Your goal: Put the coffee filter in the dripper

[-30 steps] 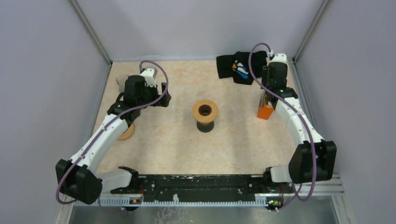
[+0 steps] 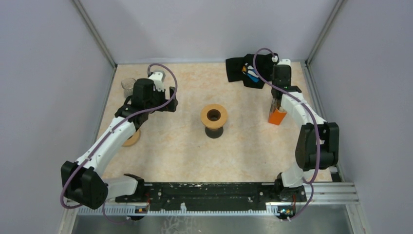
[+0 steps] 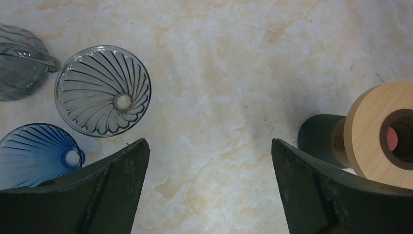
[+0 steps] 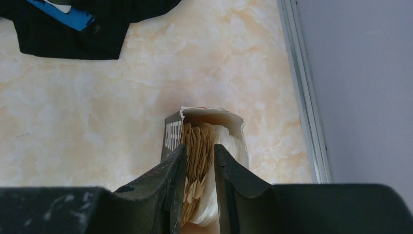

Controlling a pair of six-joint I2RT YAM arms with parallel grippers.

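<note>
Brown and white paper coffee filters (image 4: 199, 151) stand packed in an open-topped box, orange (image 2: 277, 117) in the top view. My right gripper is part open over the box, its fingertips just above the filters; whether they touch any paper I cannot tell. Two glass drippers show in the left wrist view: a clear ribbed one (image 3: 103, 91) and a blue one (image 3: 41, 155). My left gripper is wide open over bare table, with nothing between its fingers. A wooden-topped stand (image 2: 214, 115) with a round hole is upright mid-table.
A grey glass vessel (image 3: 22, 63) lies beside the clear dripper. Behind the box is a folded black cloth (image 2: 251, 72). A metal rail (image 4: 307, 97) and wall bound the right side. The table's front middle is clear.
My right arm has shifted left over the filter box, its elbow moving inward and away from the front edge. The left arm barely moved; the objects have stayed put.
</note>
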